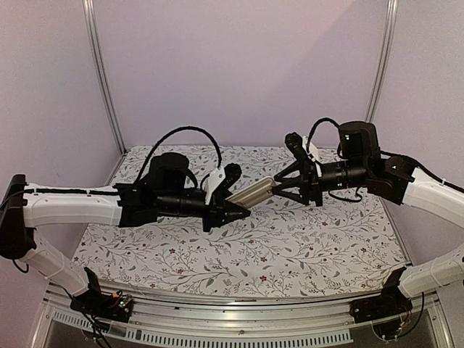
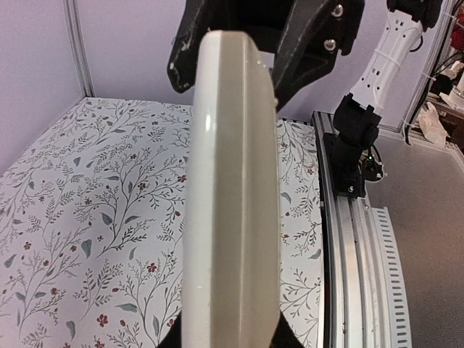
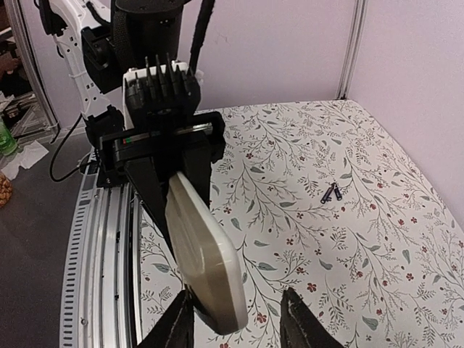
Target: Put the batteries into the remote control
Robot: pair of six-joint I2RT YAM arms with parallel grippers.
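Note:
The pale remote control point(image 1: 251, 193) is held up off the table at a slant, its near part between the fingers of my left gripper, which is shut on it. In the left wrist view the long white remote point(image 2: 230, 181) fills the middle. My right gripper point(image 1: 275, 185) stands part open at the remote's far end, fingers apart; in the right wrist view that end lies close to the left-hand fingertip point(image 3: 177, 319), and contact cannot be told. Two small dark batteries point(image 3: 328, 193) lie side by side on the table. I cannot make out the battery slot.
The flower-patterned table cover point(image 1: 217, 264) is otherwise clear. A metal rail point(image 1: 239, 319) runs along the front edge, and pale walls point(image 1: 232, 72) close in the back and sides.

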